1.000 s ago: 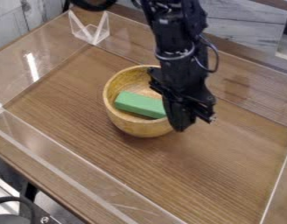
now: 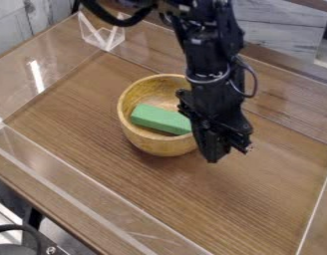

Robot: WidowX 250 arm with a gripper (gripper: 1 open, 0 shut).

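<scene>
My gripper (image 2: 213, 139) hangs from the black arm over the right side of a yellow bowl (image 2: 133, 100), its tip low at the bowl's right rim. A green block (image 2: 163, 120) lies inside the bowl, left of my gripper. Whether anything is between the fingers is hidden by the dark gripper body.
Wooden table (image 2: 100, 199) with bare room in front and at left. A clear plastic object (image 2: 104, 30) stands at the back left. A cable lies at the lower left edge.
The gripper has shifted slightly toward the front of the table. The bowl and block look unchanged.
</scene>
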